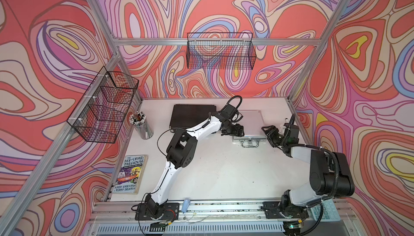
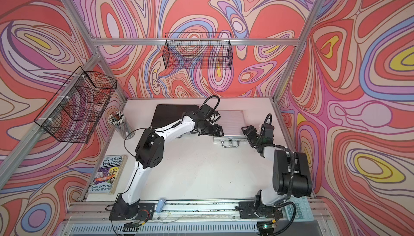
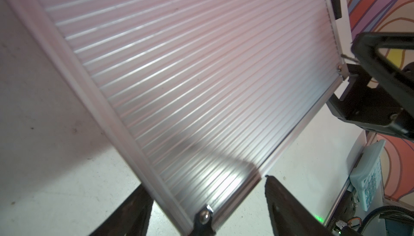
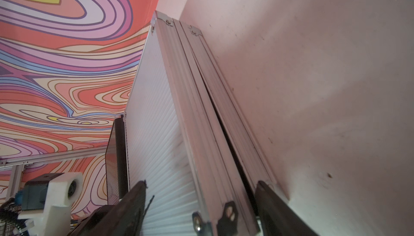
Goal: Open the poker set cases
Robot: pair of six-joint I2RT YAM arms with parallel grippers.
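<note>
A silver poker case (image 1: 252, 121) with a ribbed lid lies flat at the back right of the table, its handle (image 1: 250, 143) toward the front. Along the case's side in the right wrist view, a thin dark gap (image 4: 222, 124) runs between lid and base. At the front left corner is my left gripper (image 1: 238, 130), its fingers (image 3: 286, 208) apart on either side of the corner (image 3: 204, 216). My right gripper (image 2: 250, 131) stands open at the front right corner, its fingers (image 4: 278, 210) spread around it. A black case (image 1: 192, 116) lies to the left, seemingly shut.
A cup of pens or markers (image 1: 143, 128) and a book (image 1: 130, 174) stand and lie along the left side. Wire baskets (image 1: 221, 54) hang at the back and left. The front middle of the table is clear.
</note>
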